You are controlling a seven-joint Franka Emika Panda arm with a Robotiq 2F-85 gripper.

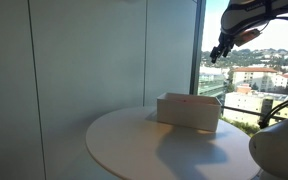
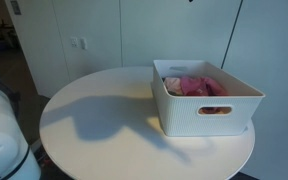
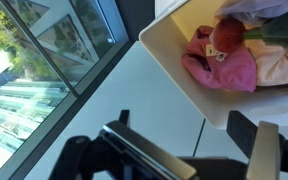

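A white bin stands on a round white table, toward the window side in exterior view 1. Pink cloth lies inside it. From the wrist view, the bin fills the upper right, holding the pink cloth, a red item, a dark green item and peach-coloured cloth. My gripper is raised well above the bin and off toward the window. Its two fingers are spread wide in the wrist view, with nothing between them.
The table top is bare apart from the bin, with shadows across it. A window lies behind the arm, and a plain wall closes off the back. The white robot base stands beside the table.
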